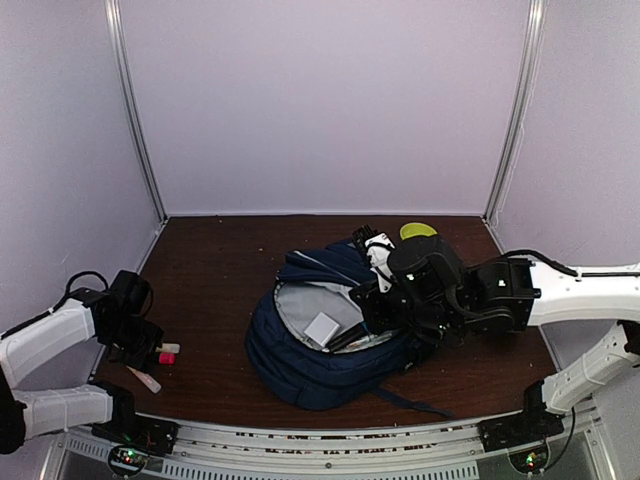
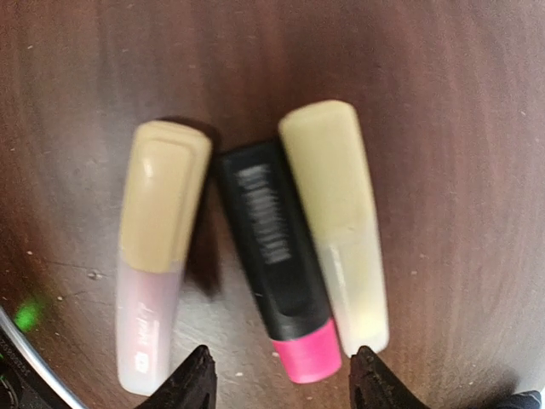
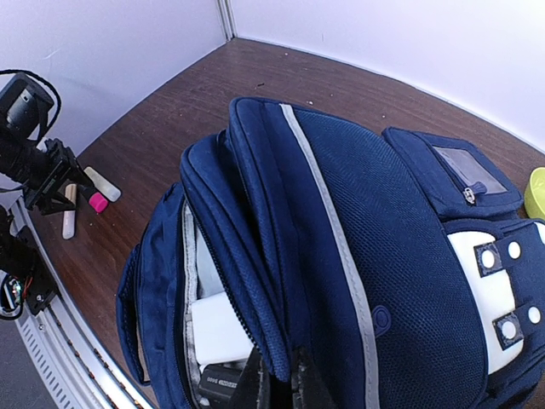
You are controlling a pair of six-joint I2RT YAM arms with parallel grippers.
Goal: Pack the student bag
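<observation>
A dark blue backpack [image 1: 300, 375] lies on the table with its mouth spread wide; a white box [image 1: 321, 328] and a black item [image 3: 220, 380] show inside. My right gripper is shut on the fabric edge of the bag's opening. In the left wrist view three markers lie on the wood: a peach-capped one [image 2: 157, 204], a black one with a pink end [image 2: 274, 247], and a yellow-capped one [image 2: 334, 204] touching the black one. Above them my left gripper stands part open, nothing between its fingers, the black marker's pink end just in front of the gap.
A yellow-green round item [image 1: 417, 230] sits at the back right behind the right arm. The wooden table [image 1: 215, 270] is bare between the markers and the bag. A metal rail [image 1: 300, 440] runs along the front edge.
</observation>
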